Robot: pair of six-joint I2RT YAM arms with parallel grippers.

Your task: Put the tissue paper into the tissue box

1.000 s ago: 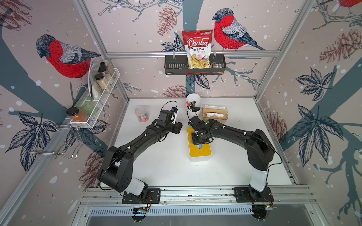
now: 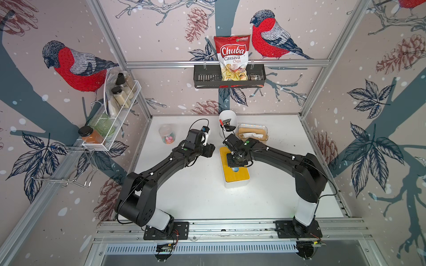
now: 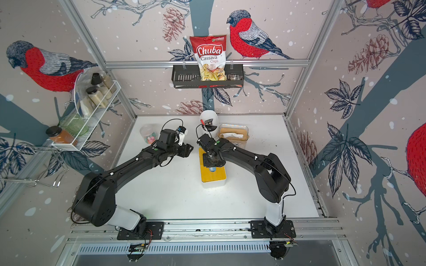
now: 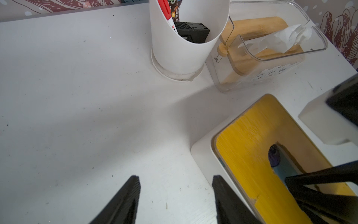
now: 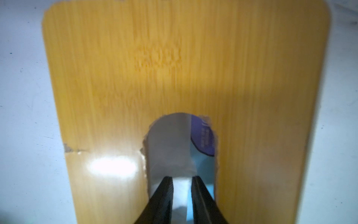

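Note:
The tissue box (image 5: pixel 100 85), white with a yellow wooden lid, stands mid-table. Through the lid's arched slot a blue-and-white thing (image 5: pixel 202 164) shows, perhaps the tissue pack. My right gripper is at that slot, its fingertips slightly apart, with nothing clearly held between them. My left gripper stands open over the table left of the box, nothing between its fingers.
Behind the box stand a white cup (image 4: pixel 175 56) with pens and a clear container (image 4: pixel 272 71) with wood and white paper inside. A clear jar (image 2: pixel 166 138) is at the back left. The front of the table is clear.
My right arm has shifted slightly toward the back, and the tissue box with it. The left arm looks unchanged.

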